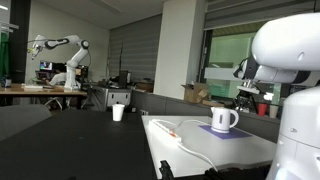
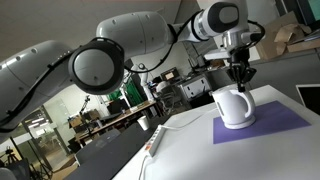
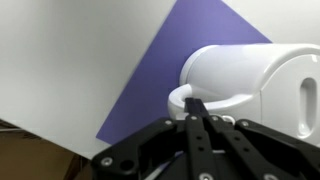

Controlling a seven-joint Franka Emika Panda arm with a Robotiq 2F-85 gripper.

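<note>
A white kettle [image 2: 232,110] stands upright on a purple mat [image 2: 265,122] on the white table. Above its handle side is my gripper [image 2: 240,82], pointing down. Seen from the wrist, the gripper is shut, its black fingertips overlapping the white handle [image 3: 180,100] near the kettle body [image 3: 235,70]. Nothing shows between the fingers, and whether they touch the handle cannot be made out. Exterior view 1 also has the kettle [image 1: 221,119] on its mat [image 1: 225,132].
A white power strip [image 2: 153,143] with its cable lies left of the mat. Farther off is a white cup [image 1: 118,112] on the dark surface. The table around the mat's near side is clear.
</note>
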